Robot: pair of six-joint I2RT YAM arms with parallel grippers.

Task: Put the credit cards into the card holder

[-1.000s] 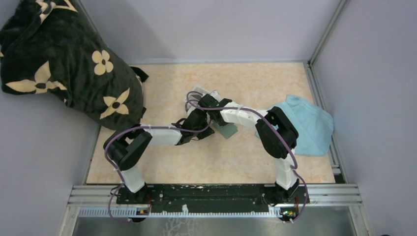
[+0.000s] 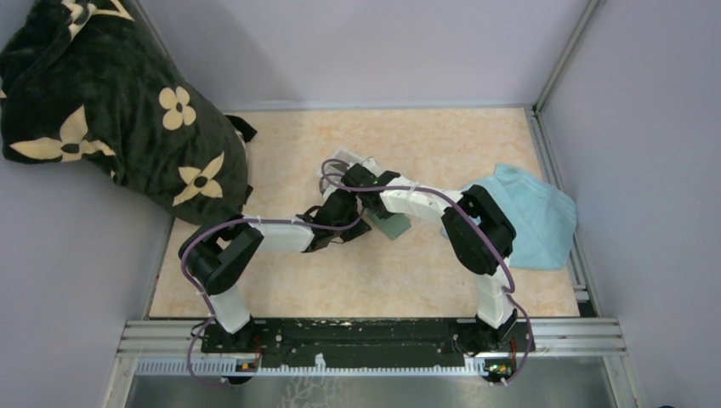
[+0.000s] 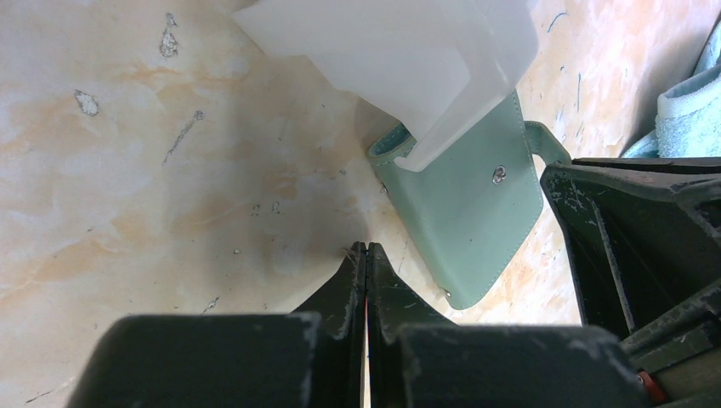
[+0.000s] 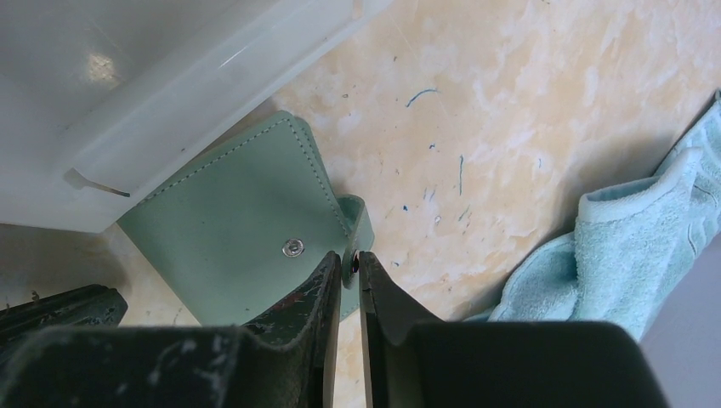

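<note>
The sage-green card holder (image 3: 476, 204) lies flat on the table, with a metal snap and a strap (image 4: 355, 223) standing up from its edge. My right gripper is shut on that thin strap, which shows between its fingertips. In the left wrist view my left gripper is shut beside the holder, just above bare table, with nothing between its fingers. From above, only the lower part of the holder (image 2: 394, 224) shows beneath the right arm. No credit cards can be made out in any view.
A translucent white box (image 4: 170, 85) overlaps the holder's edge in both wrist views. Right of the arms lies a light-blue towel (image 2: 529, 221); a dark flowered cushion (image 2: 127, 119) fills the left back. Clear table lies in front and at the back right.
</note>
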